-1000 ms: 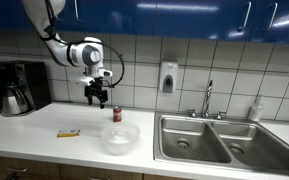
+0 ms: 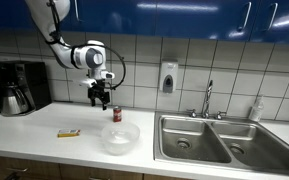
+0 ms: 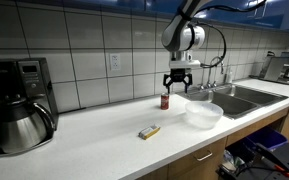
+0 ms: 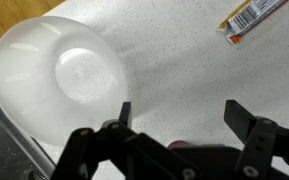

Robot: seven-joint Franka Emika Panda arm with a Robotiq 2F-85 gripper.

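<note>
My gripper is open and hangs above the counter, with nothing between its fingers. In the wrist view a white translucent bowl (image 4: 59,75) is at the left and a snack bar in a yellow-orange wrapper (image 4: 252,17) lies at the top right. A dark red can (image 2: 117,114) stands upright toward the back of the counter, below and to the right of my gripper in exterior view 1. Only a reddish sliver of it shows at the lower edge of the wrist view. The bowl (image 2: 120,137) looks empty.
A double metal sink (image 2: 189,140) lies right of the bowl. A coffee maker with a steel carafe (image 3: 26,122) stands at the counter's other end. A soap dispenser (image 2: 168,77) hangs on the tiled wall. Much of the white counter (image 3: 94,150) is bare.
The bowl, can and snack bar stay where they were.
</note>
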